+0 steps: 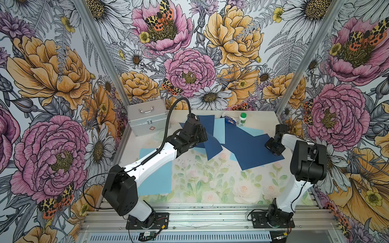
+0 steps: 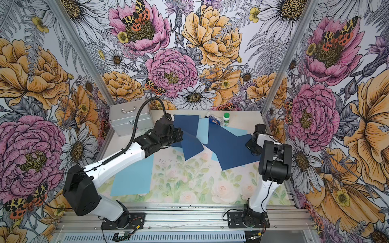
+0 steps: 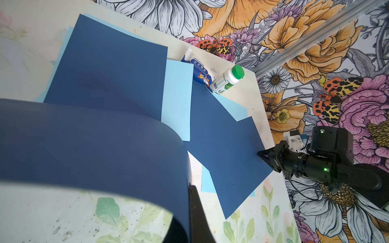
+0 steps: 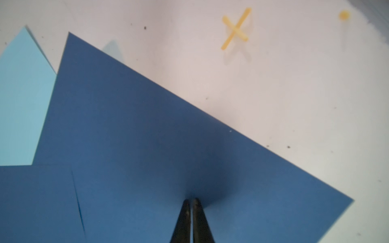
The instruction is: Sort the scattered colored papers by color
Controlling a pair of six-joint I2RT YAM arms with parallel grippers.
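Observation:
My left gripper is shut on a dark blue sheet (image 3: 97, 145), which bows up close to the camera in the left wrist view. Below it lie another dark blue sheet (image 3: 117, 68) and a light blue strip of paper (image 3: 177, 97). Toward the right, overlapping dark blue papers (image 1: 251, 149) partly cover light blue ones (image 3: 233, 106). Over their right part, my right gripper is shut, its tips at or just above the dark blue surface, nothing visible between them. At the table's left, a light blue sheet (image 2: 131, 178) lies partly behind the left arm.
A silver case (image 1: 148, 117) stands at the back left. A blue packet (image 3: 201, 73) and a white bottle with a green cap (image 1: 242, 118) sit at the back, beside the papers. The front middle of the flowered table (image 1: 214, 182) is clear.

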